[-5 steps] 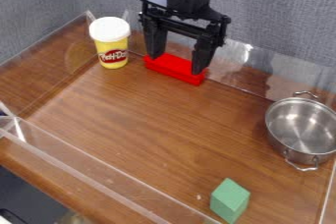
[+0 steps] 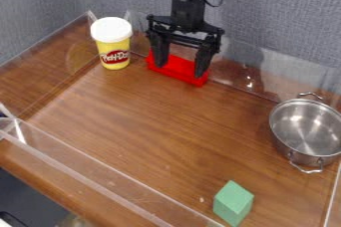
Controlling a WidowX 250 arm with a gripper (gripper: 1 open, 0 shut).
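My black gripper (image 2: 181,58) stands open at the back centre of the table, its fingers over a red block (image 2: 177,71). Whether the fingers touch the block cannot be told. A yellow Play-Doh tub (image 2: 114,54) with a white lid stands to the left of it, apart.
A steel pot (image 2: 305,129) with handles sits at the right. A green block (image 2: 232,203) lies at the front right. The middle and left front of the wooden table (image 2: 134,141) are clear. Clear walls edge the back and front left.
My gripper has moved back, away from the camera, to the red block, appearing smaller. The tub, pot and blocks have not visibly moved.
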